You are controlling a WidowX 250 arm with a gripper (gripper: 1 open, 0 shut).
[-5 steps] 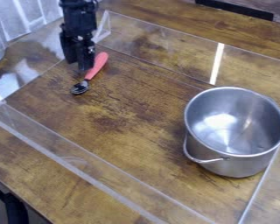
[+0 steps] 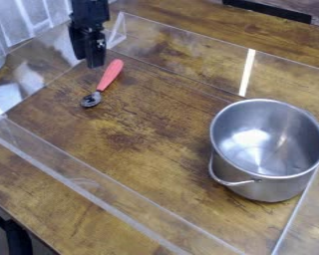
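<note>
A dark gripper [image 2: 91, 50] hangs at the top left, just above and left of a spoon-like utensil [image 2: 108, 79] with a red handle and a metal head, which lies on the wooden table [image 2: 149, 149]. The gripper is small and dark here, so whether its fingers are open or shut is unclear. A large steel pot [image 2: 266, 149] stands at the right.
Clear plastic edging runs around the work area, with a white strip [image 2: 249, 70] near the top right. A crumpled light sheet lies at the far left. The middle and front of the table are bare.
The gripper has moved slightly up from the utensil since a second ago. The utensil and pot look unmoved.
</note>
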